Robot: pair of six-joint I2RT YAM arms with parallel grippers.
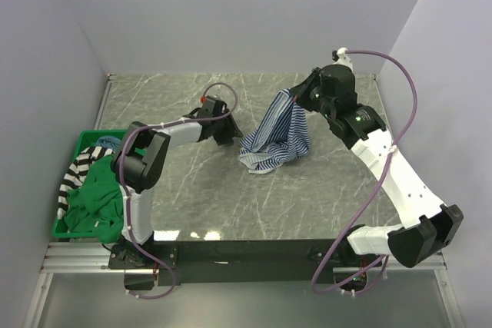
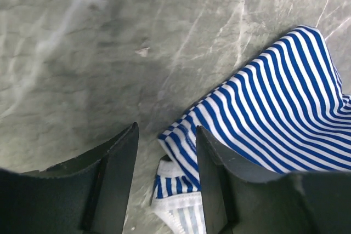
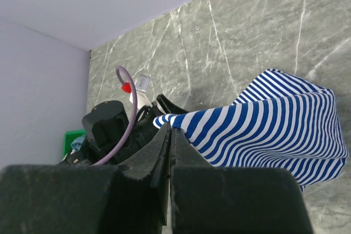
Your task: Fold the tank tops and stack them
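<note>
A blue-and-white striped tank top [image 1: 278,132] is partly lifted off the table, its lower end lying loosely bunched on the marble. My right gripper is shut on its raised upper corner, and the cloth drapes away from the fingertips. Just left of the garment, low over the table, is my left gripper [image 1: 237,139]. In the left wrist view its fingers [image 2: 118,160] stand apart, with a striped corner [image 2: 178,138] of the tank top appearing in the gap between them. Whether that cloth touches either finger cannot be told.
At the left, a green basket [image 1: 82,140] holds green cloth [image 1: 98,197] and a black-and-white striped piece [image 1: 74,178]. Bare marble tabletop [image 1: 215,209] lies in front of the tank top.
</note>
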